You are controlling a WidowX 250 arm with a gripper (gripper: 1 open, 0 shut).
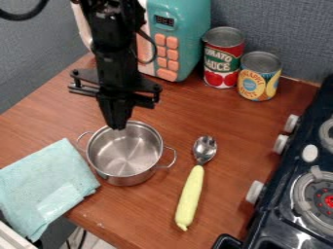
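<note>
The black robot gripper [116,115] hangs over the back rim of a steel pot [125,156] with two loop handles. Its fingertips point down, and I cannot tell whether they are apart or closed. A spoon [204,150] with a long yellow handle lies to the pot's right. A light blue cloth [39,189] lies at the front left.
A teal toy microwave [184,34] stands at the back, with two cans, tomatoes [221,60] and a yellow-labelled one [258,80], to its right. A black stove [293,214] fills the right edge. The wooden table [58,112] is clear at the back left.
</note>
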